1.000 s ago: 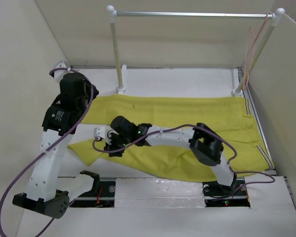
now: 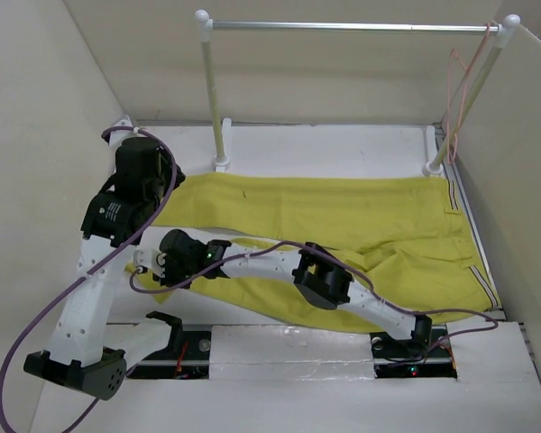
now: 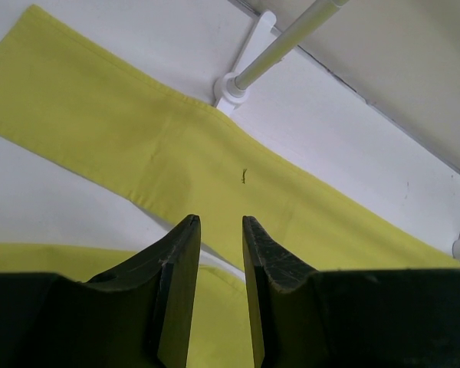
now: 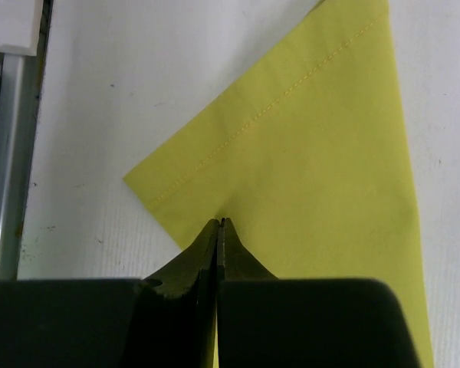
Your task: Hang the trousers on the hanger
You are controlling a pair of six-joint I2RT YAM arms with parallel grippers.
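Yellow trousers (image 2: 343,203) lie spread flat on the white board below a rack, with striped cuffs or edges at the right. My left gripper hangs over the upper leg at the left, its fingers apart with nothing between them. My right gripper is shut, its tips low at a corner of the lower leg's end (image 4: 314,169); no cloth shows clearly held between them. Its body hides part of the trousers in the top view.
A rack with a metal bar (image 2: 352,27) stands at the back, with pink cord (image 2: 455,90) at its right post. Side walls enclose the board. Cables run along both arms.
My right arm has moved left along the lower leg toward its left end. My left arm has shifted slightly right.
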